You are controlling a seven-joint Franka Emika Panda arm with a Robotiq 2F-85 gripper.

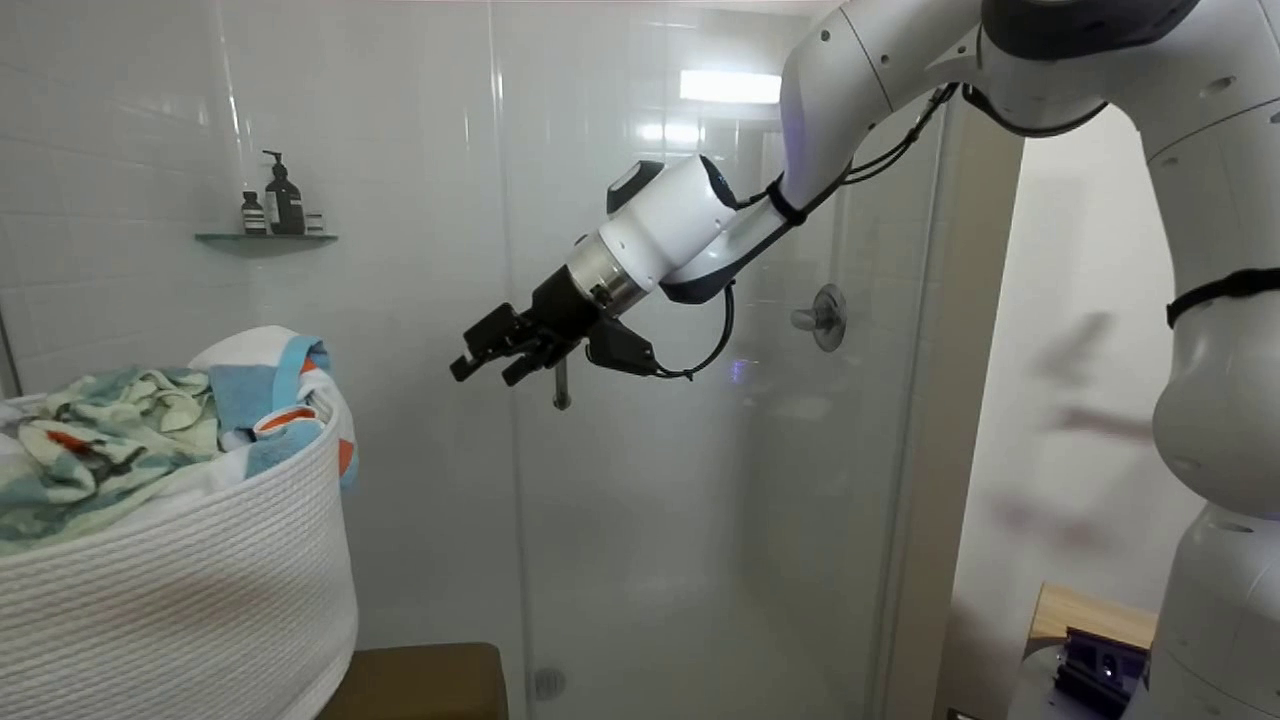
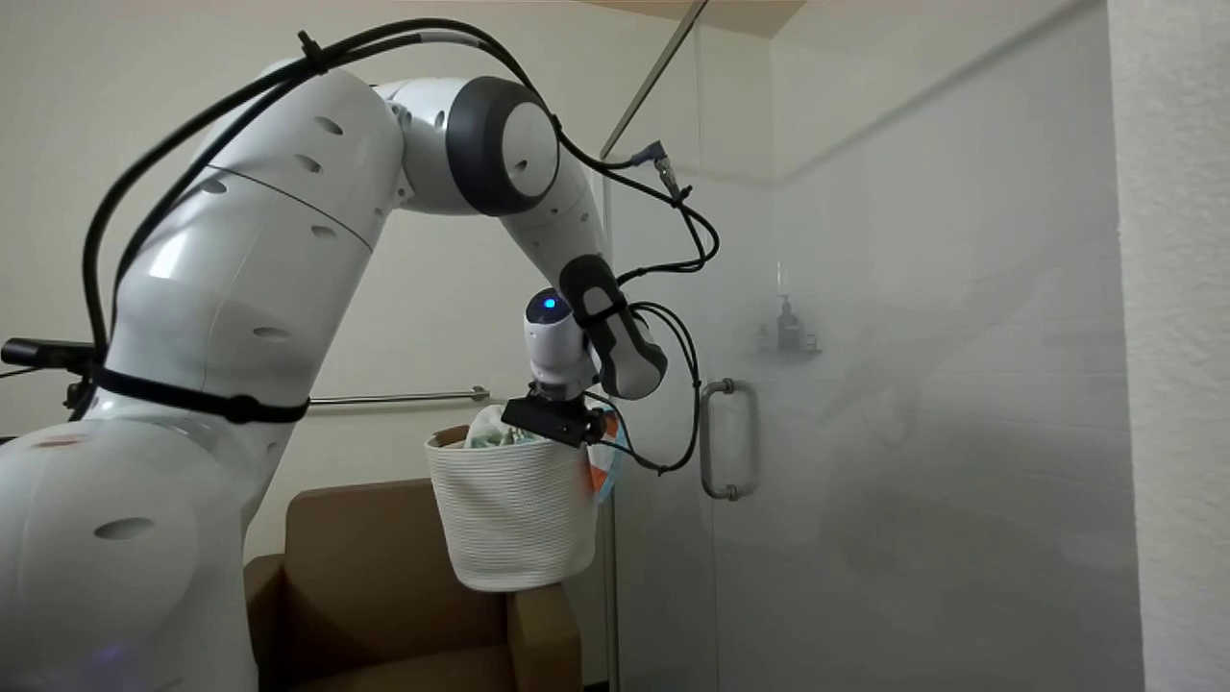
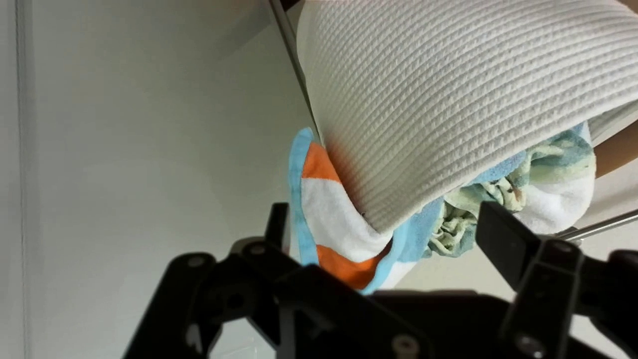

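A white woven basket [image 1: 216,576] stands at the left in exterior view 1, filled with towels. One towel, striped white, orange and blue [image 3: 341,215], hangs over the basket's rim. Beside it lies a green patterned towel [image 1: 120,438], bunched up inside. To the right of the basket and slightly above its rim, my gripper [image 1: 483,370] hangs in the air, clear of the cloth. Its black fingers [image 3: 508,242] are spread wide in the wrist view, and nothing is held. The striped towel shows beyond the gap between them.
A brown armchair [image 2: 392,577] is under the basket. The glass shower door with its handle [image 2: 728,438] stands close on the right of the gripper. A corner shelf [image 1: 266,236] with bottles is at the back. A metal towel bar [image 2: 398,399] runs along the wall.
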